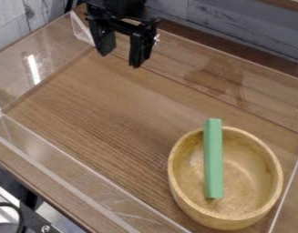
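My black gripper (120, 55) hangs high at the top, left of centre in the camera view, with its fingers open and nothing seen between them. A long green bar (213, 159) lies upright in the picture inside a round yellow bowl (187, 200) at the lower right, well apart from the gripper.
A clear plastic corner is beside the arm at the top left. The wooden surface (102, 127) is clear across the middle. A black cable shows at the bottom left corner, and walls border the back.
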